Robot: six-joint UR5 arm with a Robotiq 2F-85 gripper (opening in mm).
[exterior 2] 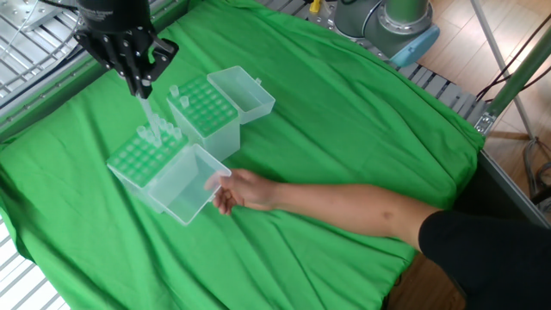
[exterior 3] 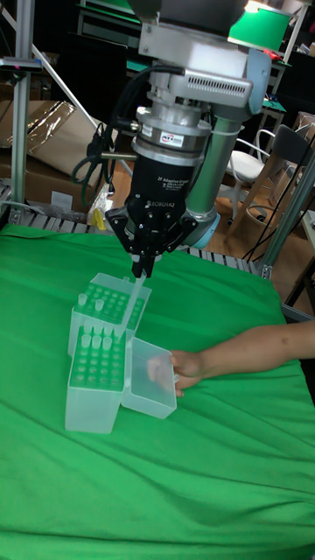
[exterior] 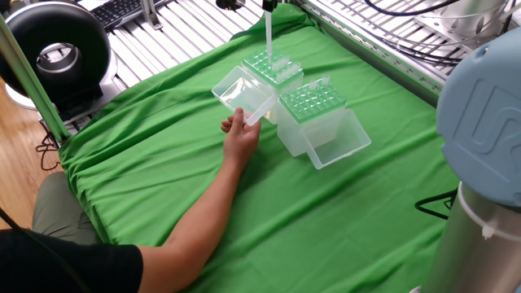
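Observation:
My gripper point(exterior 3: 142, 270) is shut on a long clear pipette tip point(exterior 3: 134, 304), which hangs slightly tilted. Its lower end is at the green top of one tip rack point(exterior 3: 94, 410), beside several tips standing there; whether it has entered a hole cannot be told. In exterior view 2, this rack point(exterior 2: 129, 162) lies below the gripper point(exterior 2: 143, 89), its clear lid point(exterior 2: 185, 185) swung open. A second rack point(exterior 2: 220, 138) with a green top and a few tips stands beside it. Only the dark end of the gripper point(exterior: 269, 6) shows in exterior view 1, above the held tip point(exterior: 269, 37).
A person's hand point(exterior: 238, 142) holds the edge of the first rack's lid, close to the work area. The second rack's open lid point(exterior: 340, 140) sticks out over the green cloth point(exterior: 366, 220). Much of the cloth is bare.

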